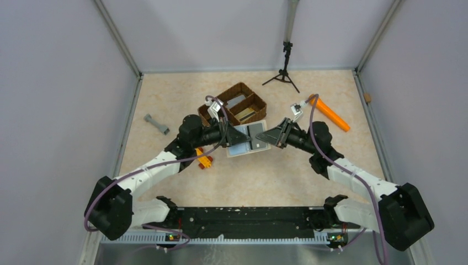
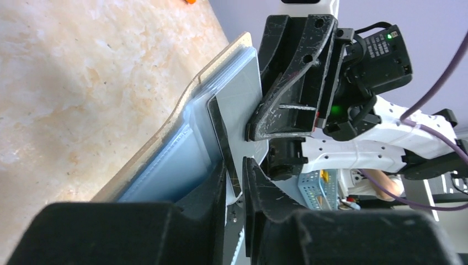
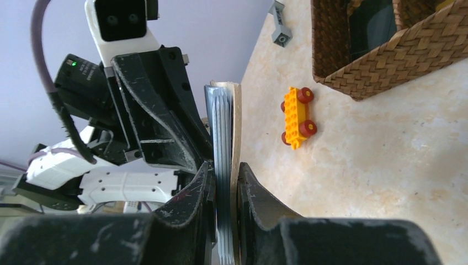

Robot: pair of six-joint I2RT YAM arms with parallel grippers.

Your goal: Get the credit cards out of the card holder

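The card holder (image 1: pixel 238 149), with pale blue sleeves and a cream edge, is held up between my two grippers. A grey card (image 2: pixel 243 96) with a black stripe sits in its sleeve. My right gripper (image 1: pixel 260 137) is shut on the right end of the holder. In the right wrist view the layered holder (image 3: pixel 223 127) shows edge-on between the right fingers. My left gripper stands part open at the card's striped edge, its fingertips a little apart around it. Whether both fingertips touch the card is hidden.
Behind the holder stands a woven basket (image 3: pixel 381 74) with compartments and flat items inside. A yellow toy car base (image 3: pixel 297 117) is on the table near the left arm. The table in front is clear. An orange tube (image 1: pixel 331 115) lies at the back right.
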